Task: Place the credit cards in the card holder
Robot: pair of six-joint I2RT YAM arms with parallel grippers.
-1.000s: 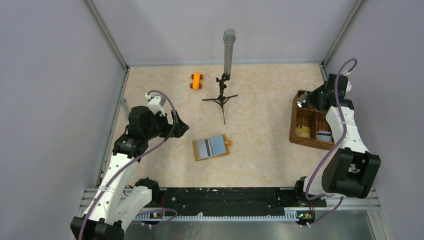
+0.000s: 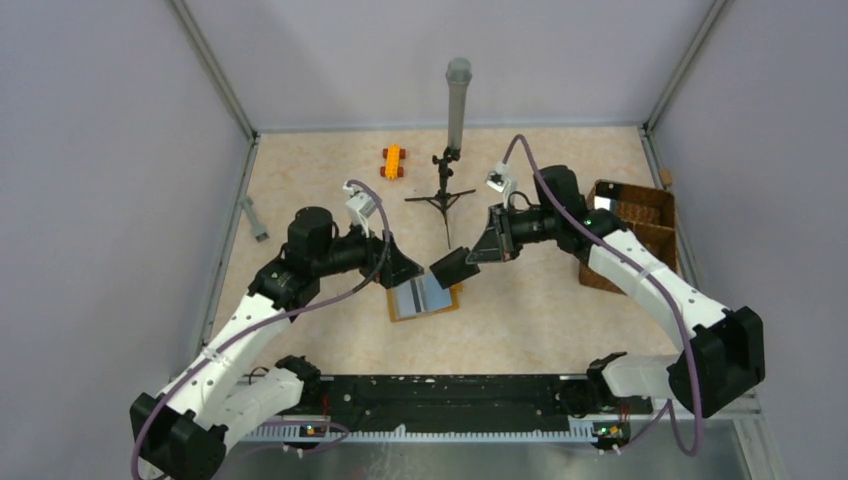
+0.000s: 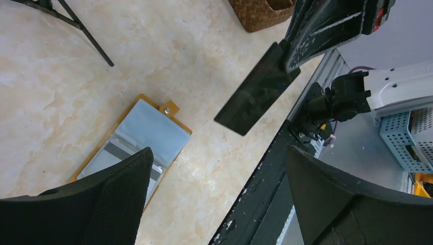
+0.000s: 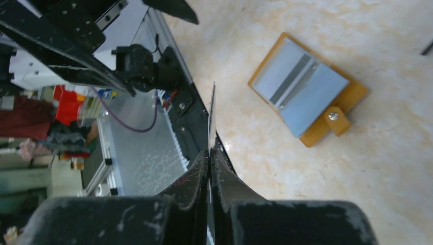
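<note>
A dark credit card point(image 2: 452, 266) is held by my right gripper point(image 2: 474, 258), which is shut on it above the table; in the right wrist view the card point(image 4: 211, 115) appears edge-on between the fingertips. The card holder point(image 2: 422, 300) point(image 3: 147, 130) point(image 4: 301, 87), a light blue-grey piece with stripes on an orange backing, lies below the card. My left gripper point(image 2: 404, 266) stands open above the holder's upper left, with nothing between its fingers.
A woven divided basket point(image 2: 628, 280) sits at the right. A tripod point(image 2: 444, 200) stands at the back middle, with an orange toy car point(image 2: 393, 160) to its left. The table's front middle is clear.
My right gripper has left the basket and moved left with the dark card to above the holder. The left gripper has moved right toward the holder since a second ago.
</note>
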